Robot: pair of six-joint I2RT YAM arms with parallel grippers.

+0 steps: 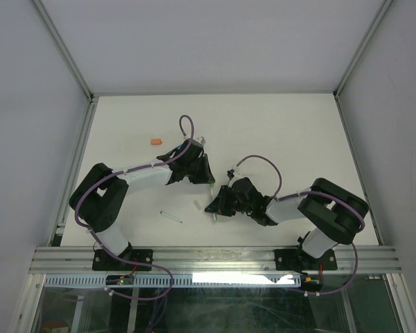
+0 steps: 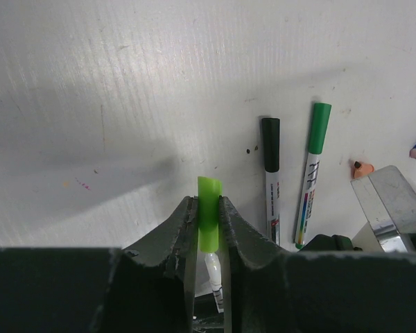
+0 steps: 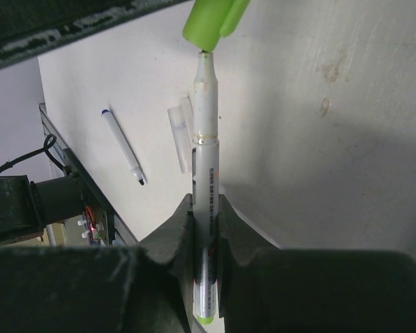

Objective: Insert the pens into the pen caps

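Observation:
Between the fingers of my left gripper is a light-green pen cap (image 2: 209, 222), held shut. My right gripper is shut on a white marker pen (image 3: 206, 173) with a light-green end. In the right wrist view the pen's tip meets the lower edge of the green cap (image 3: 202, 29), roughly in line with it; whether the tip is just inside the opening I cannot tell. From above, the two grippers face each other over the table, the pen's white body (image 1: 211, 192) spanning the gap.
A capped black marker (image 2: 271, 149) and a capped green marker (image 2: 319, 132) lie side by side on the table. A white pen (image 3: 123, 144) and a clear tube (image 3: 180, 137) lie near the front. At the back left is an orange block (image 1: 156, 141). The right half is clear at the back.

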